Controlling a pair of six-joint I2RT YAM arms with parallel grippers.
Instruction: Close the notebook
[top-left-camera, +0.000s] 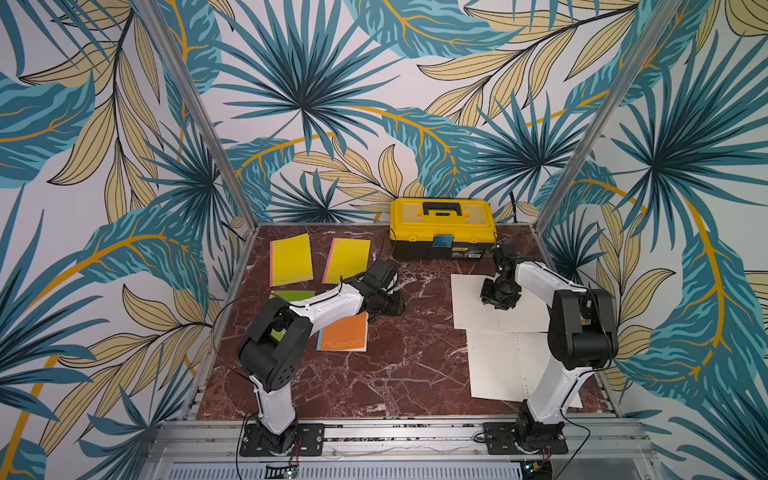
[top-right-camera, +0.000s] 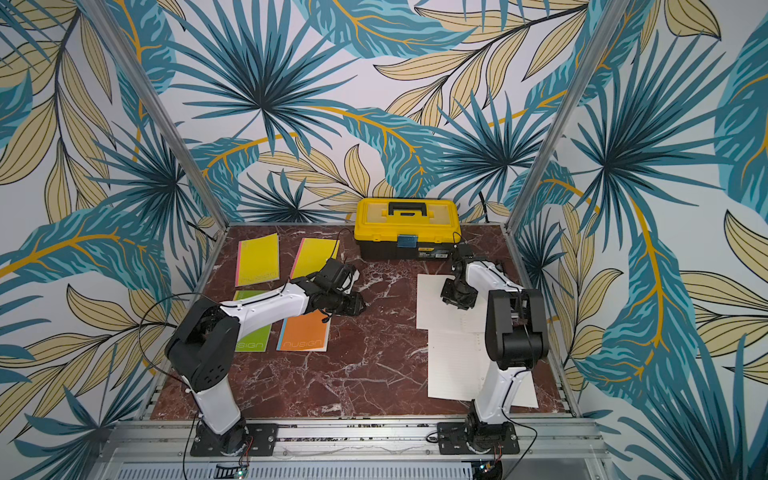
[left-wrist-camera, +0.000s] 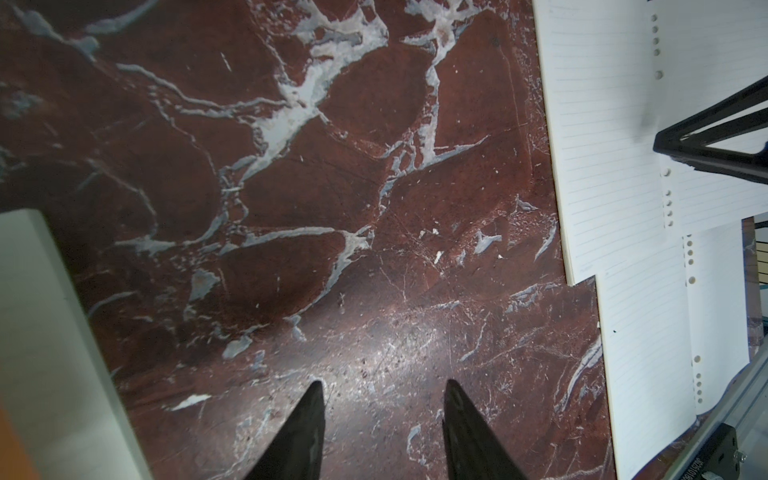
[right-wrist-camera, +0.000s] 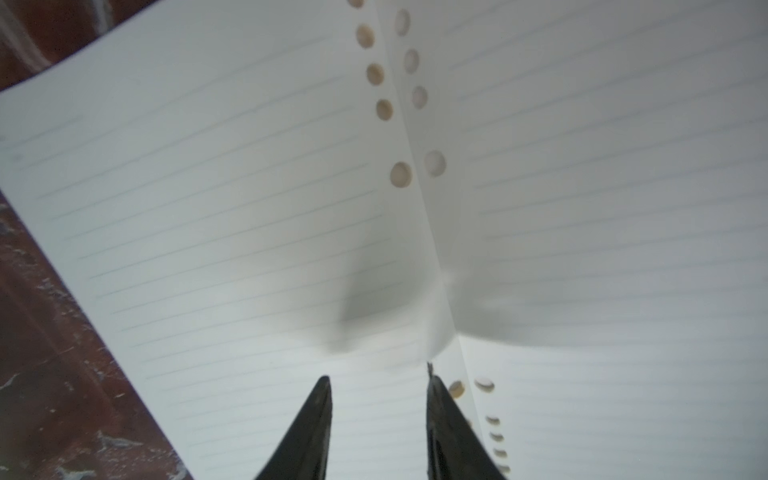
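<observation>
Two notebooks lie open with lined white pages at the table's right: a far notebook (top-left-camera: 470, 314) and a near notebook (top-left-camera: 494, 364), the far one overlapping the near one's top edge. Over the far notebook hangs my right gripper, part open with nothing between its fingers; its view shows the punched holes along the centre fold. My left gripper is part open too, empty, above bare marble just right of the orange notebook (top-left-camera: 342, 336). The arm hides much of the near notebook's right page in the top left view.
Two yellow notebooks (top-left-camera: 290, 260) and a green notebook (top-right-camera: 250, 341) lie closed on the left. A yellow and black toolbox (top-left-camera: 442, 220) stands at the back. The middle of the marble table (top-left-camera: 416, 360) is clear.
</observation>
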